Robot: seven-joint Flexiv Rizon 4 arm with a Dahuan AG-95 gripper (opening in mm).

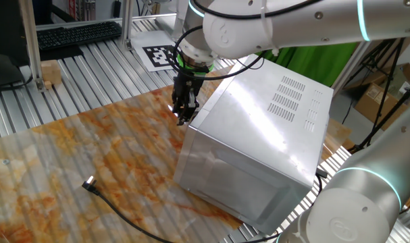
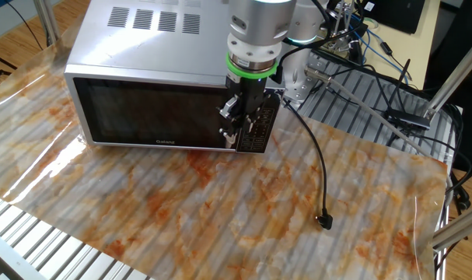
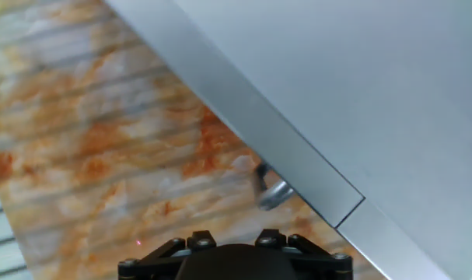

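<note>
A silver microwave [image 1: 259, 115] stands on the marbled sheet. Its dark door [image 2: 158, 113] faces the camera in exterior view 2, and the control panel [image 2: 260, 128] at its right end is partly covered by my gripper [image 2: 237, 128]. The gripper points down close in front of that panel; contact with it cannot be made out. In the wrist view, my fingers [image 3: 201, 238] stand apart with nothing visible between them. Just beyond them, a small shiny metal part [image 3: 276, 195] juts out by the microwave's front edge [image 3: 251, 109].
A black power cable with its plug [image 1: 90, 185] lies on the marbled sheet [image 1: 49, 155]. Bare sheet stretches in front of the microwave. Farther off are a printed marker sheet [image 1: 156, 55], a keyboard [image 1: 80, 35] and a small wooden block [image 1: 50, 73].
</note>
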